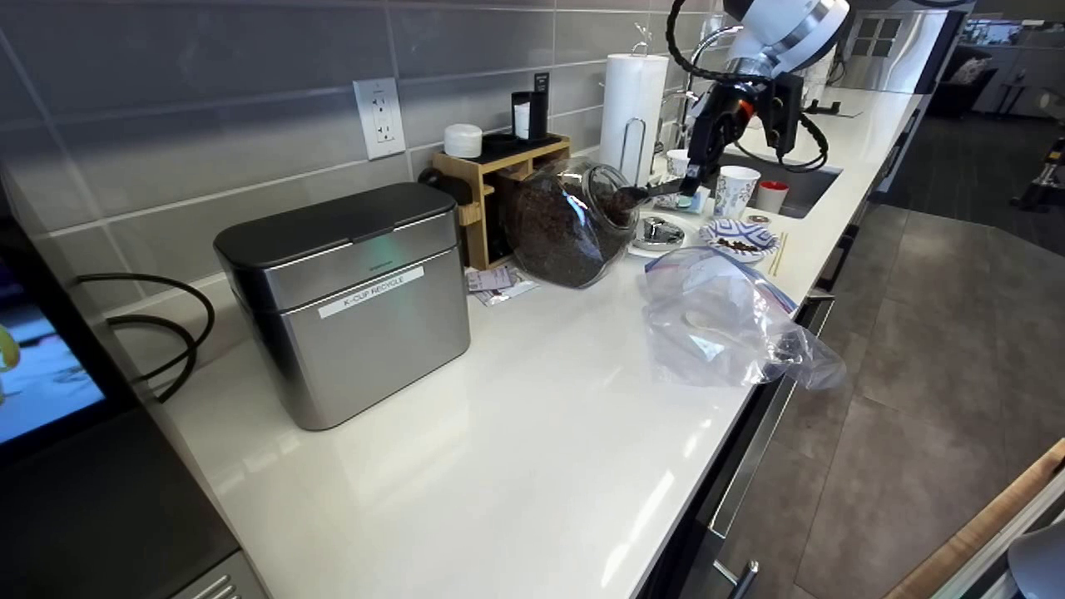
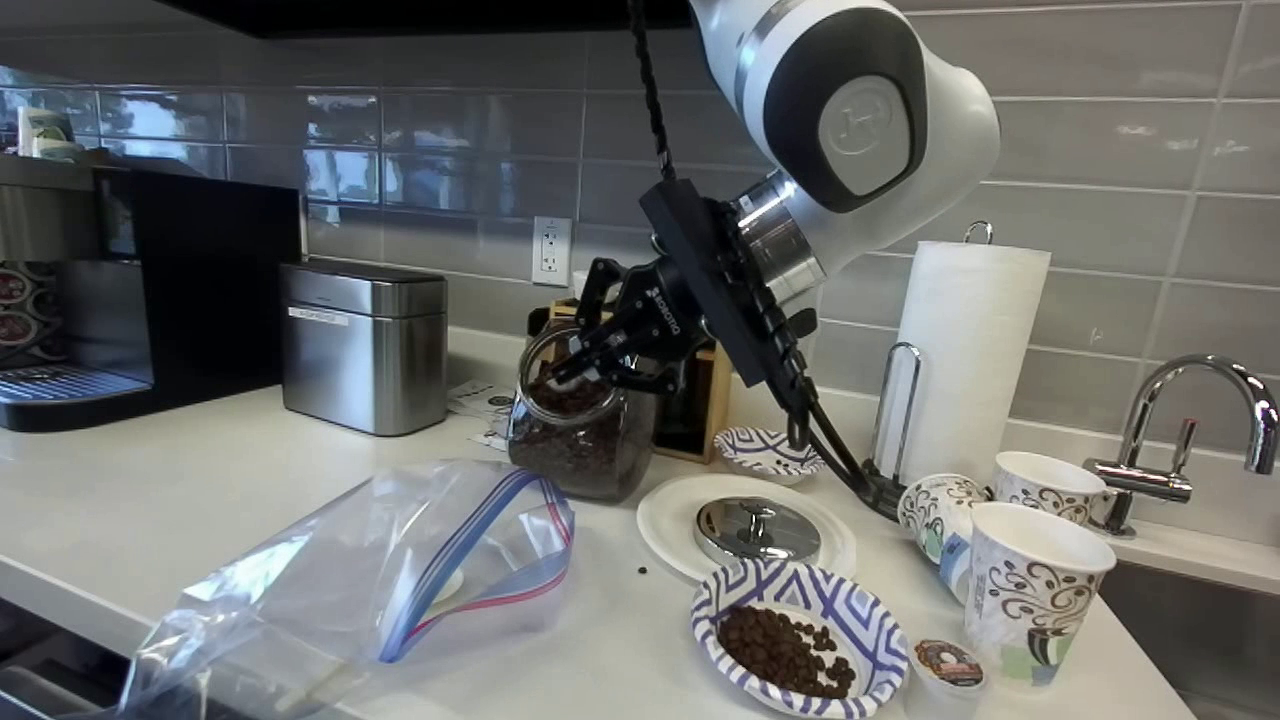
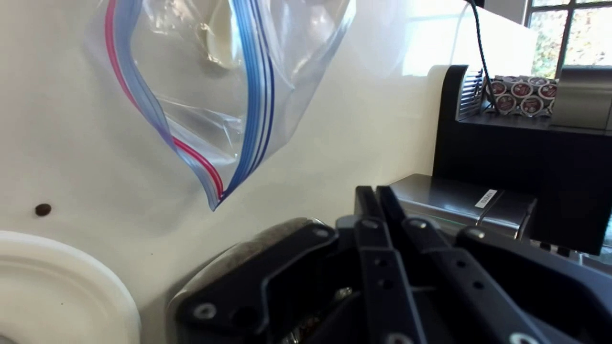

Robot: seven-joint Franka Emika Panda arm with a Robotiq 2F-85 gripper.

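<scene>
A tilted glass jar point(image 2: 564, 444) of dark coffee beans lies with its mouth facing the arm. At that mouth, my gripper point(image 2: 564, 374) is shut, its fingers close together. A dark slim object point(image 1: 659, 188) reaches from the gripper towards the jar opening; its form is hard to make out. In the wrist view, the gripper hides much of the jar point(image 3: 252, 246) beneath it. Some beans point(image 2: 780, 648) lie in a patterned bowl point(image 2: 882, 642). A clear zip bag point(image 2: 324, 576) rests on the counter with its mouth partly open.
The jar's metal lid point(image 2: 758, 528) sits on a white plate point(image 2: 666, 528). Paper cups point(image 2: 1038, 588) and a paper towel roll point(image 2: 972, 360) stand near the sink. A steel recycling bin point(image 1: 369, 319) stands against the wall. The counter in front of the bin is clear.
</scene>
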